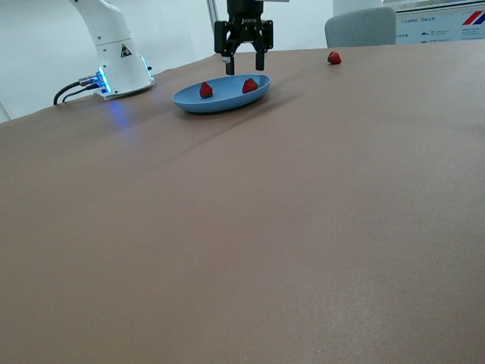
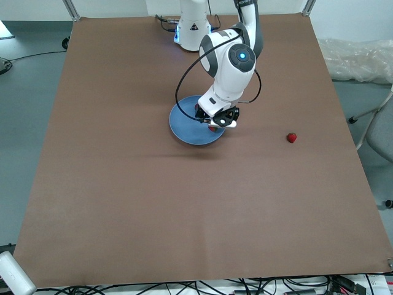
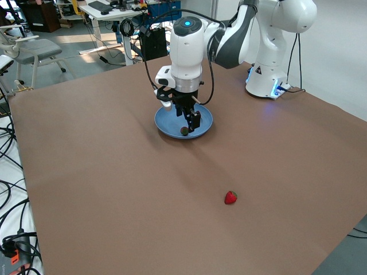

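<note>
A blue plate sits on the brown table, holding two strawberries: one on the left in the top view, another on the right. My gripper hangs just above the plate, its two fingers apart, open with nothing visible between them. In the left view the gripper body covers much of the plate's right part. A third strawberry lies alone on the table, also visible in the right view.
The arm's white base with cables stands at the back of the table. The table is otherwise clear. A grey chair stands beyond the edge, and cables run along another edge.
</note>
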